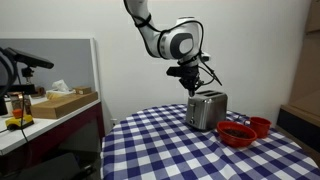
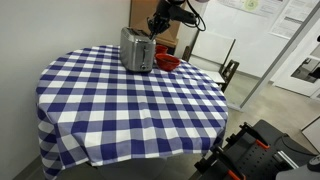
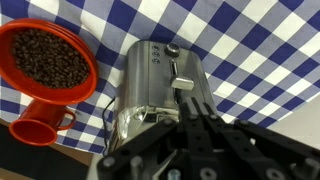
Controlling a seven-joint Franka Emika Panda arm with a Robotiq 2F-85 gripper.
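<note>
A silver toaster stands on the checked tablecloth. In the wrist view its lever and a round dial show on the near end. My gripper points down just above the toaster's end, its fingers closed together with nothing seen between them. From the second exterior view, the gripper hangs close to the top of the toaster. Seen from the wrist, the fingertips lie just beside the lever; whether they touch it I cannot tell.
Beside the toaster sits a red bowl full of coffee beans, with a red mug close by. The front of the checked tablecloth is clear. A side table with boxes stands at the left.
</note>
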